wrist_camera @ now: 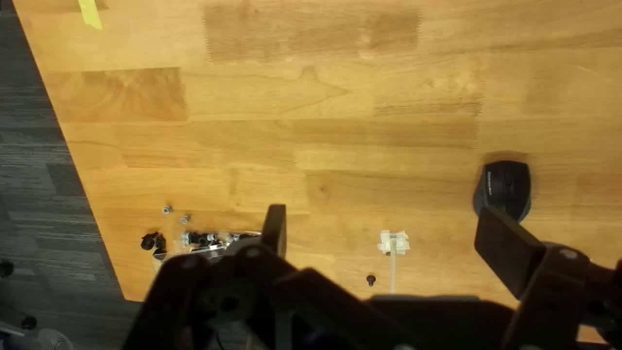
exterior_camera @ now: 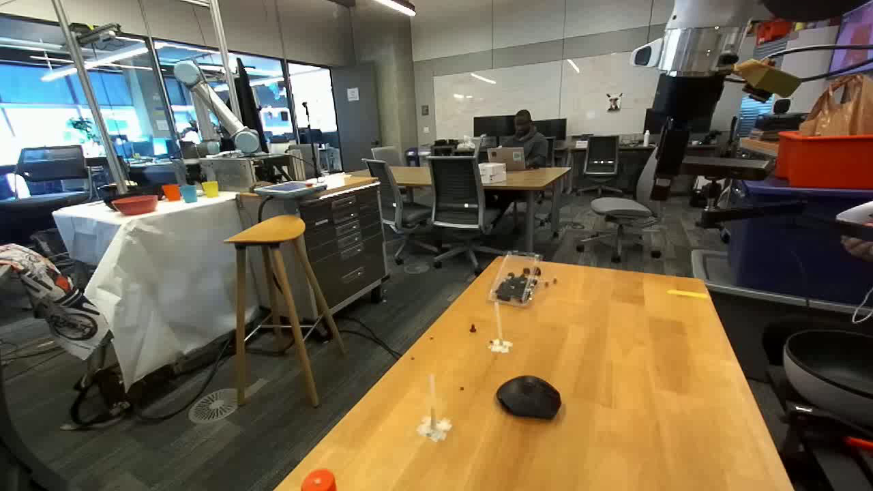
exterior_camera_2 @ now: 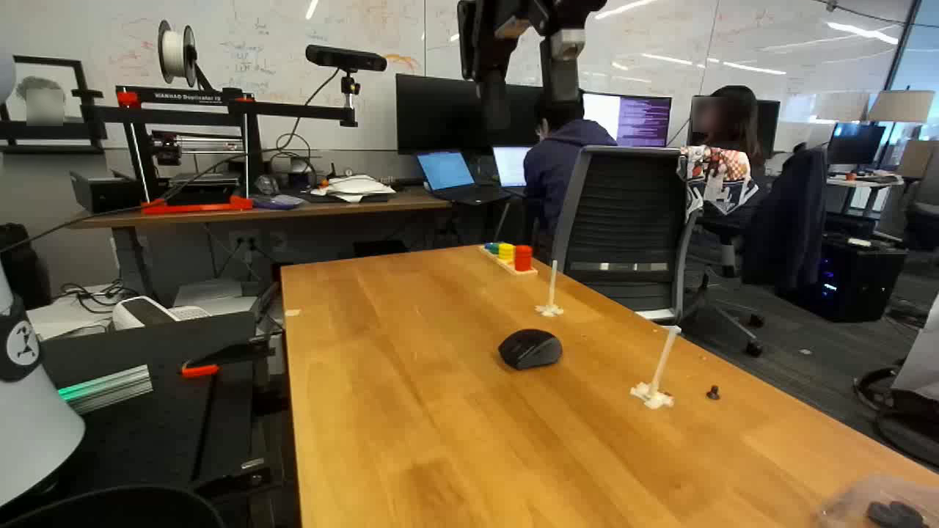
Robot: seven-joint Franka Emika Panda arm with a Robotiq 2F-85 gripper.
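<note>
My gripper is open high above the wooden table [wrist_camera: 326, 134], with nothing between its fingers. A black computer mouse [exterior_camera: 529, 397] lies on the tabletop; in the wrist view the same mouse [wrist_camera: 504, 187] shows just beyond the right finger. Two thin pale posts stand taped to the table: a near post [exterior_camera: 433, 401] and a far post [exterior_camera: 498, 323]. A clear box [exterior_camera: 516, 281] holding small dark parts sits at one table end, partly hidden behind the left finger in the wrist view. One small black screw [exterior_camera_2: 713, 392] lies close to a post.
Colourful stacking blocks [exterior_camera_2: 510, 256] stand on a small base at the opposite table end. Several small parts lie loose around the clear box. Yellow tape [exterior_camera: 687, 294] marks the table near its edge. Much of the tabletop away from the posts is bare.
</note>
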